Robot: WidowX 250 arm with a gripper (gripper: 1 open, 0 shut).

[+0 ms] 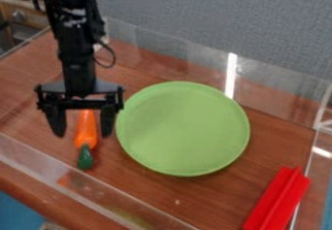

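My black gripper (82, 125) hangs low at the left with its two fingers spread apart, one on each side of an orange carrot (87, 137) with a green top pointing toward the front. The carrot lies on the wooden surface, and the gripper hides part of its rear. I cannot tell whether the fingers touch it. A flat green plate (183, 127) lies just right of the carrot and the gripper.
Two red bars (277, 199) lie at the front right. Clear walls (267, 101) edge the wooden surface (208, 205), with a grey textured backdrop behind. Bare wood shows left of the gripper and in front of the plate.
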